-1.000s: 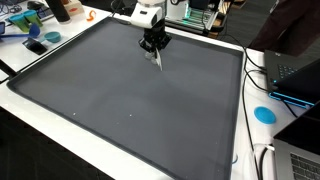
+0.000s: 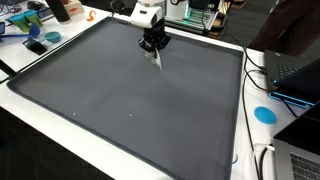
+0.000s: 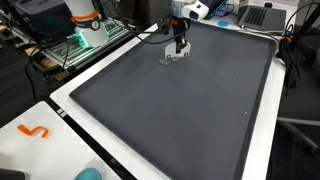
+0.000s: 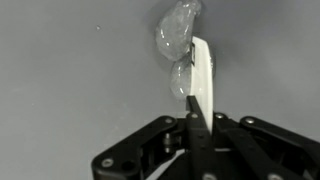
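My gripper points down near the mat's far end and is shut on a thin white piece (image 4: 203, 70). In the wrist view that piece appears as a narrow strip running out from between the fingers. Seen from exterior view 2, it is a flat, card-like white square (image 3: 178, 53) standing upright below the gripper (image 3: 181, 40). A clear, glossy lump (image 4: 178, 28) lies on the mat beside the strip's far end. Another clear patch (image 4: 182, 78) shows along the strip's left side; whether the two are one thing I cannot tell.
The grey mat (image 3: 170, 115) is largely bare. Laptops (image 2: 290, 80) and a blue disc (image 2: 265, 115) stand off its right side in exterior view 1. An orange piece (image 3: 33, 131) lies on the white tabletop, and small blue items (image 2: 35, 46) sit at the far left.
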